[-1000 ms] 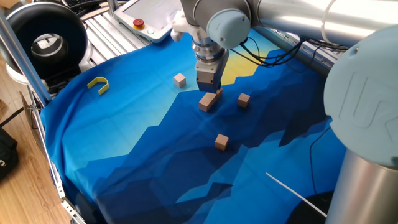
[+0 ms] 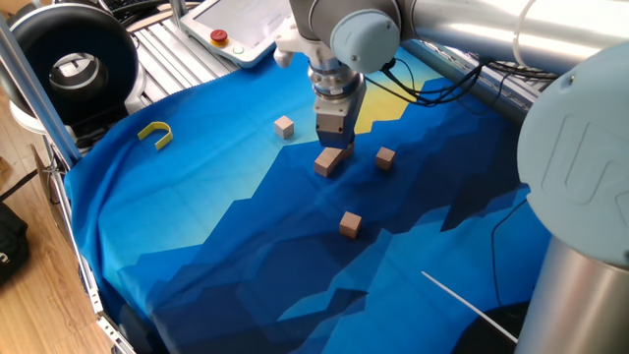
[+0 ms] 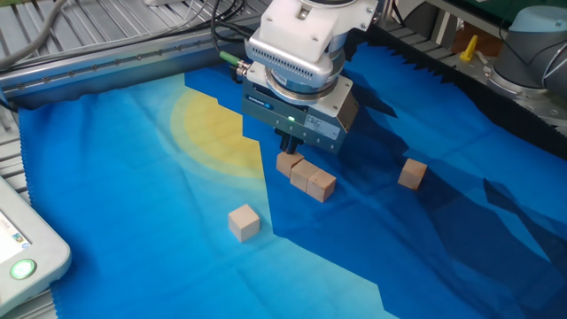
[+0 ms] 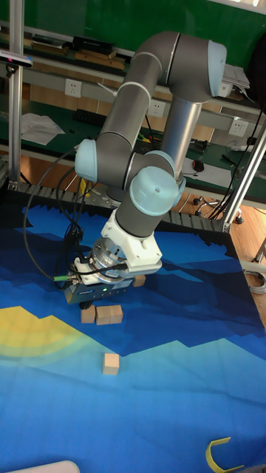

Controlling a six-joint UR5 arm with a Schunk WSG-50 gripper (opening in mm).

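Three wooden cubes stand in a row on the blue cloth: an end cube (image 3: 289,162), a middle cube (image 3: 302,175) and an outer cube (image 3: 322,185). Right over the end cube is my gripper (image 3: 289,143), pointing down, its dark fingertips at or just above the cube's top. Whether the fingers touch it, or how far apart they stand, is unclear. In exterior view 1 the gripper partly hides that end cube. A paler cube (image 3: 244,222) sits apart on the light-blue area. Two more cubes lie separately, one (image 2: 385,158) near the gripper and another (image 2: 350,225) farther off.
A yellow curved piece (image 2: 155,134) lies near the cloth's edge. The teach pendant (image 2: 236,28) with its red button is beyond the cloth. A thin white stick (image 2: 467,306) lies near the arm's base. Much of the cloth (image 2: 167,216) is bare.
In exterior view 1 my gripper has shifted slightly right, toward the end cube, and marginally lower. The cubes look unmoved.
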